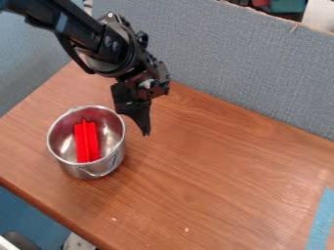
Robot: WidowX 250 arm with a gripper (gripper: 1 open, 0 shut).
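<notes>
A steel pot (107,156) stands on the left of the wooden table, with red bar-shaped pieces (88,142) inside it. My black gripper (145,127) points down just to the right of and behind the pot's rim, outside it. It is shut, with nothing seen between its fingers.
The wooden tabletop (222,186) is clear to the right of the pot. A grey padded wall (248,73) runs along the back and left side. A light blue strip (318,220) lies at the right front.
</notes>
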